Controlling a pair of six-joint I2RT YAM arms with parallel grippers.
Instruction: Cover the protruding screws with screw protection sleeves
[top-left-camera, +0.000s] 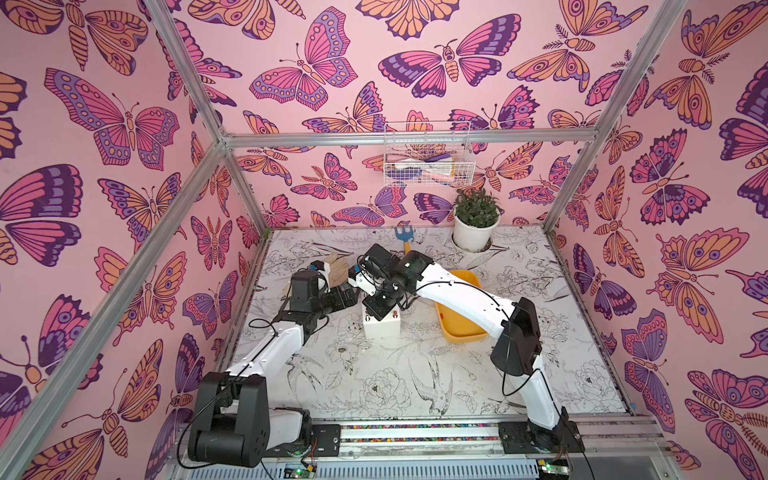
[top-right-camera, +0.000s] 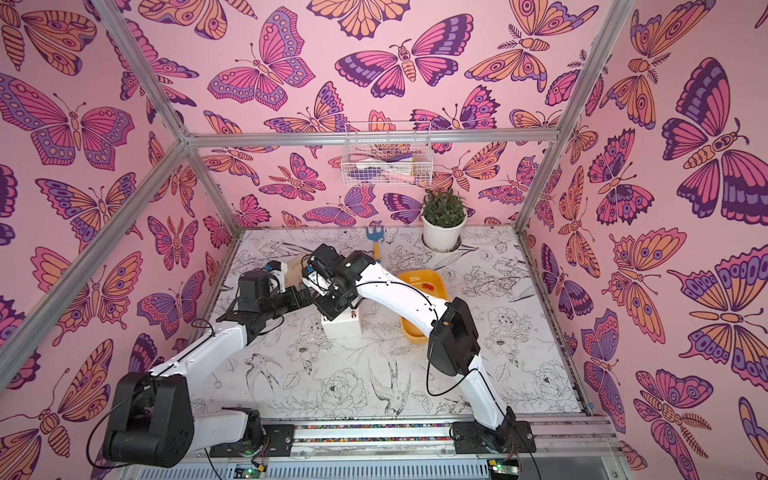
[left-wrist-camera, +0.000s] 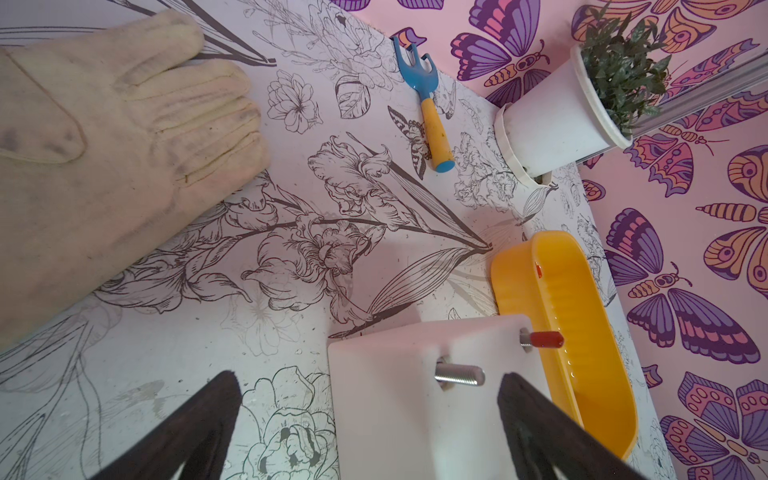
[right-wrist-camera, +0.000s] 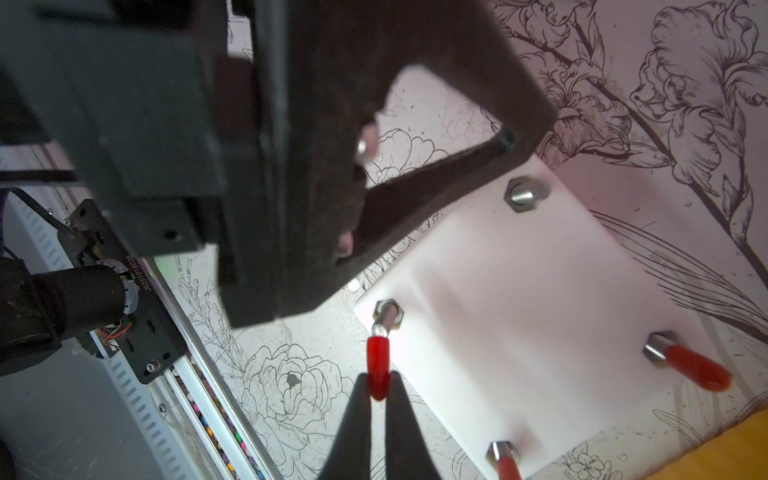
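A white block (top-left-camera: 381, 326) with protruding screws stands at the table's centre. In the right wrist view red sleeves cover the screws at right (right-wrist-camera: 697, 368) and bottom (right-wrist-camera: 506, 464); the top screw (right-wrist-camera: 528, 192) is bare. My right gripper is shut on a red sleeve (right-wrist-camera: 378, 356), held over the block at the tip of the left screw (right-wrist-camera: 386, 314); whether it is on the screw is unclear. My left gripper is open beside the block, nothing between its fingers; its housing shows at top of the right wrist view.
A yellow tray (top-left-camera: 461, 324) lies right of the block, a work glove (left-wrist-camera: 120, 160) behind-left. A garden fork (left-wrist-camera: 434, 128) and potted plant (left-wrist-camera: 560, 120) stand at the back. The front table is clear.
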